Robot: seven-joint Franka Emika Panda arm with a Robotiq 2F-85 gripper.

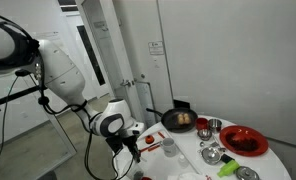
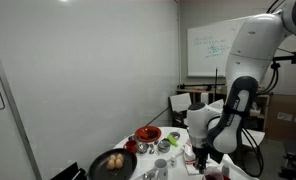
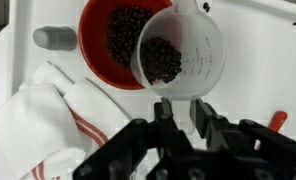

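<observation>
In the wrist view my gripper is shut on the handle of a clear measuring cup [image 3: 204,50]. Dark beans [image 3: 161,62] lie gathered at the cup's left side, the rest of it looking empty. An orange-red bowl [image 3: 89,48] with more dark beans is partly behind the cup, whose left edge overlaps the bowl's right side in this view. From outside, the gripper [image 1: 136,155] hangs low over the front edge of the table; the cup is too small to make out clearly there.
A white towel with red stripes [image 3: 38,125] and a grey bottle [image 3: 55,38] lie near the bowl. Farther back stand a black pan [image 1: 178,121], a metal pot [image 1: 170,147] and a large red plate [image 1: 244,140]. Bare white tabletop shows right of the cup.
</observation>
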